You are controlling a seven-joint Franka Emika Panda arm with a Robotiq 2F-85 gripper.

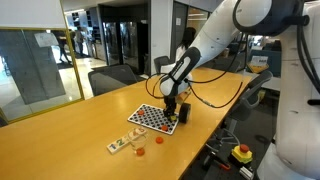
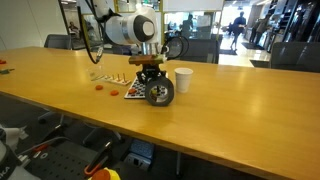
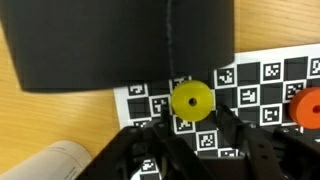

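A yellow disc (image 3: 192,100) with a small dark centre lies over the black-and-white patterned board (image 3: 247,75). My gripper is low over the board, its two dark fingers (image 3: 235,140) standing apart on either side of the disc's near edge. Whether they touch it cannot be made out. On the right of the board in the wrist view sits an orange-red disc (image 3: 306,108). From the side, the gripper (image 1: 171,108) is at the right part of the board (image 1: 152,118), and the yellow disc shows just below its fingers.
A black round object (image 2: 160,90) stands right beside the board and fills the top of the wrist view (image 3: 110,40). Close to it is a white cup (image 2: 183,78). A light strip with pieces (image 1: 125,142) and red discs (image 1: 138,152) lie nearer. The table's left is clear.
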